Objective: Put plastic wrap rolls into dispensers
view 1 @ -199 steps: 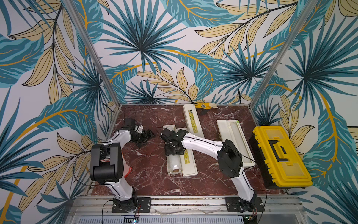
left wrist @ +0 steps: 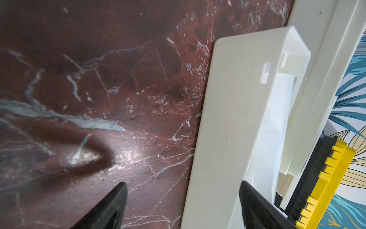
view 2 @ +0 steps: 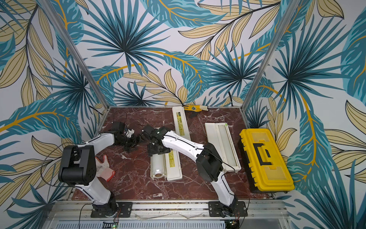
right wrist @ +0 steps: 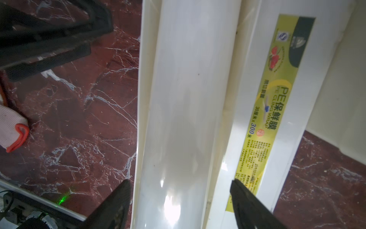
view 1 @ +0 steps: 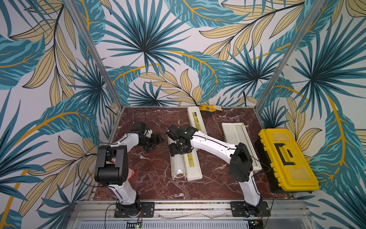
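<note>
A white plastic wrap roll (right wrist: 186,103) lies in an open white dispenser whose lid (right wrist: 289,156) carries a yellow label, at the middle of the table (view 1: 144,175). My right gripper is above that roll, part open, nothing seen held. My left gripper stands just left of the dispenser, part open beside the white dispenser wall (left wrist: 225,114), holding nothing that shows. Another open dispenser (view 1: 236,141) lies on the right, and a further white piece (view 1: 194,118) behind the middle one.
A yellow toolbox (view 1: 287,160) fills the right edge. Yellow tools (view 1: 209,108) lie at the back. A red-and-white glove (view 2: 104,169) is at the left. Bare table shows at front middle.
My right gripper has risen slightly over the middle dispenser, and my left arm has shifted a little to the right.
</note>
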